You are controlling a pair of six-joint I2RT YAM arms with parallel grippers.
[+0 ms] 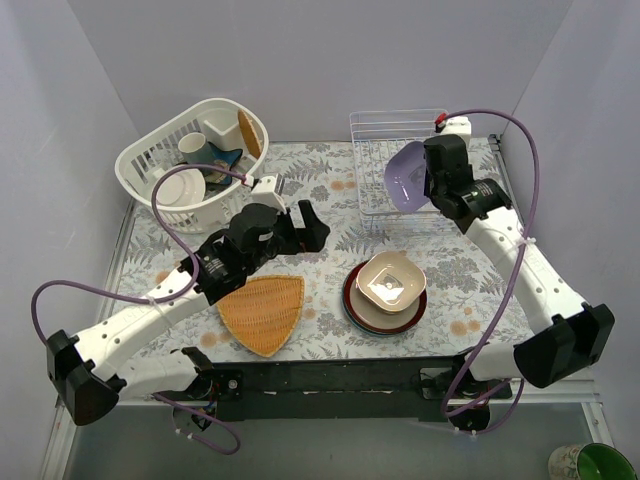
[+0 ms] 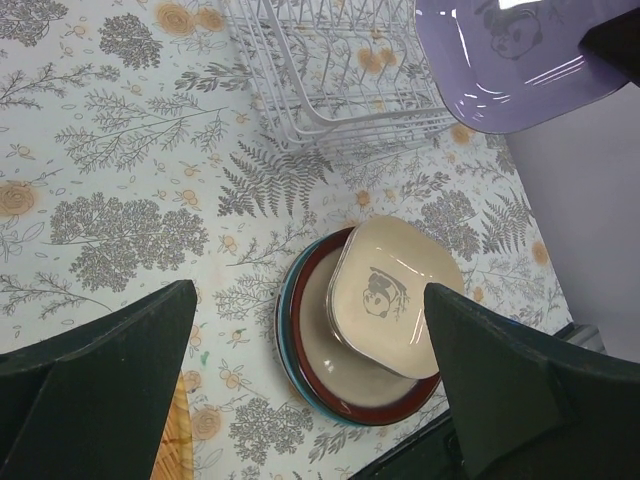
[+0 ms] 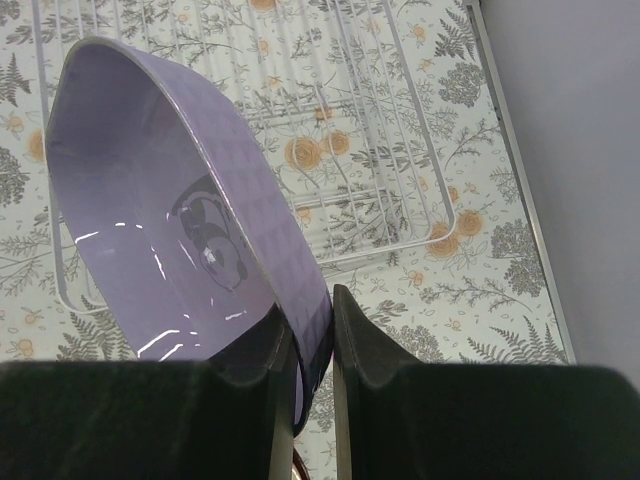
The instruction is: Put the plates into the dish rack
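Observation:
My right gripper is shut on the rim of a purple square plate, which it holds tilted over the white wire dish rack. In the right wrist view the plate's inner face shows a printed figure, and rack wires lie behind and below it. A stack on the table has a cream square dish on top of a round brown-rimmed plate, with a teal rim beneath. My left gripper stands open above the table, left of the stack, with nothing between its fingers.
At the back left stands a white basket holding cups, plates and a wooden-looking item. A woven wicker mat lies front left. Walls close in behind the rack and to its right. Patterned tablecloth is bare between basket and rack.

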